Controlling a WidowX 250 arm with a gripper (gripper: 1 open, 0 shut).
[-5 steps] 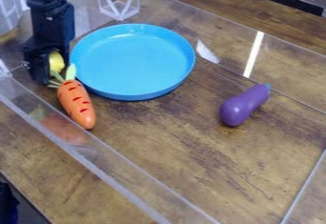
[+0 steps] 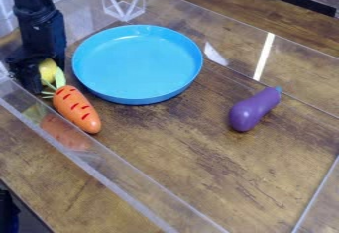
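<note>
My dark gripper (image 2: 38, 66) is down at the left wall of the clear enclosure, shut on a yellow object (image 2: 51, 71) that is mostly hidden by it. An orange toy carrot (image 2: 77, 109) with pale green leaves lies just below the gripper, pointing toward the front. A blue plate (image 2: 138, 62) sits to the right of both, at the back of the wooden surface. A purple toy eggplant (image 2: 255, 109) lies on the right side.
Clear walls surround the work area, close beside the gripper on the left. The wooden surface (image 2: 199, 168) is bare in the front and middle, between carrot and eggplant.
The gripper and the yellow object have shifted very slightly at the left wall. The carrot has turned, its leafy end shifting left; the plate and eggplant show no clear movement.
</note>
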